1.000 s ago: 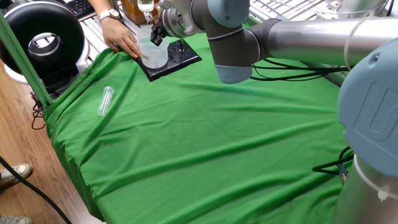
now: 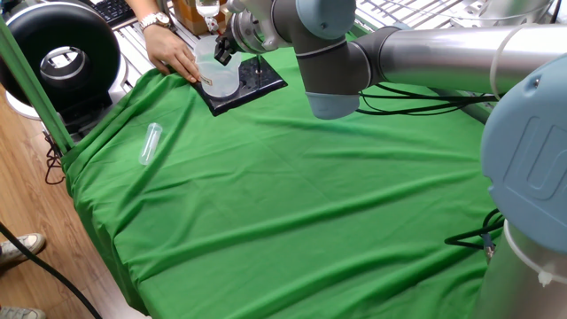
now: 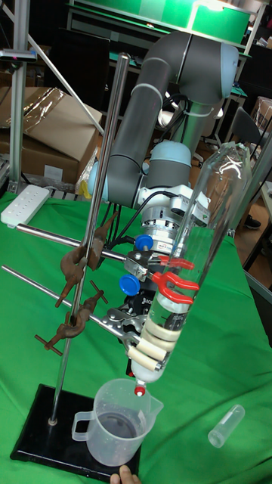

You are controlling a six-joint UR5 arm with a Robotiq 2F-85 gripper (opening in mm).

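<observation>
In exterior view 1 my gripper (image 2: 225,50) is at the top, beside the lower end of the glass vessel and just above the beaker. In exterior view 3 the black gripper (image 3: 138,305) is partly hidden behind the clamps and the vessel, so how its fingers stand does not show. The tall glass vessel (image 3: 173,306) leans in the stand's clamps, its red-and-white bottom outlet over the beaker. A clear plastic beaker (image 3: 121,423) with a handle stands on the black stand base (image 3: 40,435). A person's hand (image 2: 170,53) touches the beaker's side.
A clear plastic tube (image 2: 151,143) lies on the green cloth. The metal stand rod (image 3: 88,242) with rusty clamps (image 3: 74,323) rises beside the vessel. A white power strip (image 3: 24,206) lies at the cloth's far side. Most of the green cloth (image 2: 310,213) is bare.
</observation>
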